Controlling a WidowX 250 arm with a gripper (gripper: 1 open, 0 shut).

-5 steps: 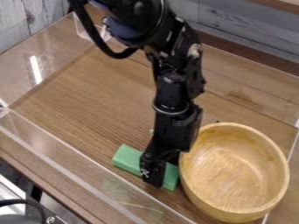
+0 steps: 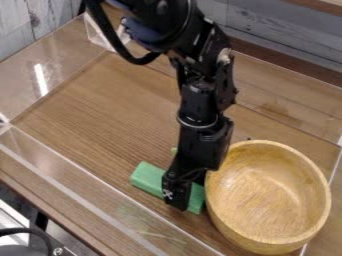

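Observation:
A green block (image 2: 150, 177) lies on the wooden surface just left of a pale yellow bowl (image 2: 274, 200). The black gripper (image 2: 179, 187) is lowered over the block's middle, its fingers at the block and near the bowl's left side. The fingers partly hide the block; the dark shapes make their exact spread hard to see.
The wooden table (image 2: 100, 110) is clear to the left and behind. A clear edge strip runs along the front left, with cables beyond it at lower left. A grey wall stands at the back.
The gripper and arm have shifted very slightly; the block and bowl look almost the same.

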